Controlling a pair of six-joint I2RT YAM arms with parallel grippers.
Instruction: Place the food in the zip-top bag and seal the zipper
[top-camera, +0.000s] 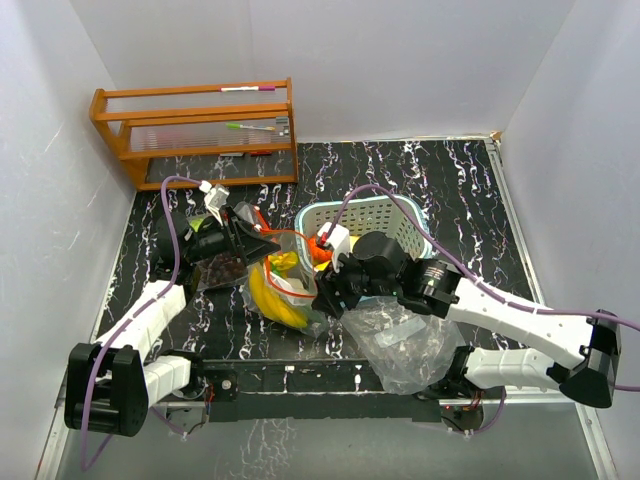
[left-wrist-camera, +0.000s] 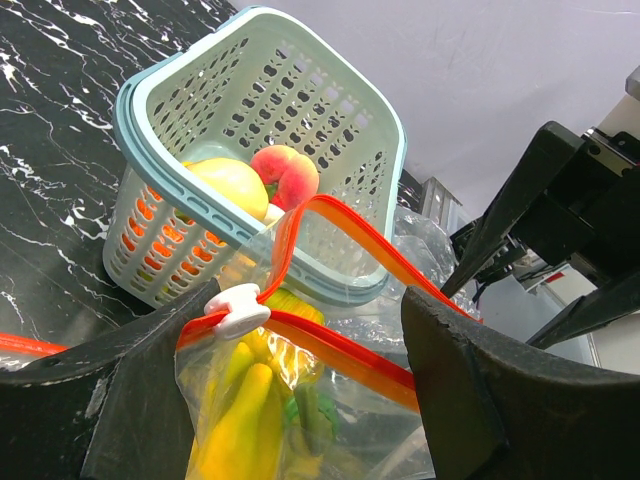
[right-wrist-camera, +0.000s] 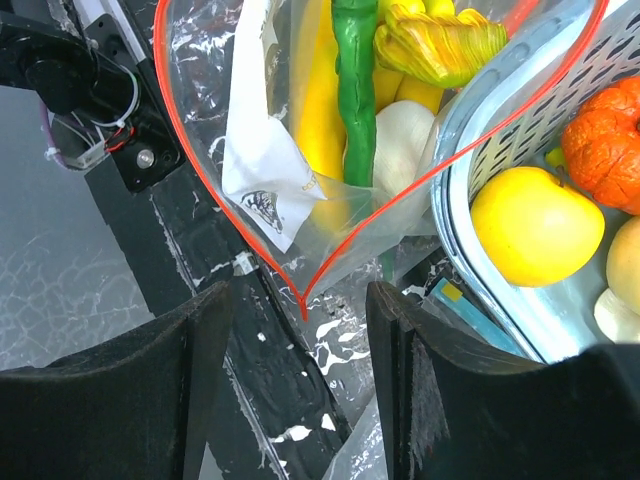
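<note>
An open zip top bag (top-camera: 275, 300) with red zipper holds yellow squash, a green pepper (right-wrist-camera: 355, 100), a pale round item and white paper (right-wrist-camera: 255, 150). My left gripper (top-camera: 255, 245) is shut on the bag's zipper edge near the white slider (left-wrist-camera: 240, 310). My right gripper (top-camera: 330, 290) stands part open, the bag's near red corner between its fingertips. A basket (top-camera: 400, 210) (left-wrist-camera: 260, 40) beside the bag holds more food, including an apple (right-wrist-camera: 535, 225) and a peach (left-wrist-camera: 295, 175).
A clear empty-looking bag (top-camera: 395, 355) lies at front right. Another filled bag (top-camera: 215, 270) is at left, partly under my left arm. A wooden rack (top-camera: 140, 110) stands at the back.
</note>
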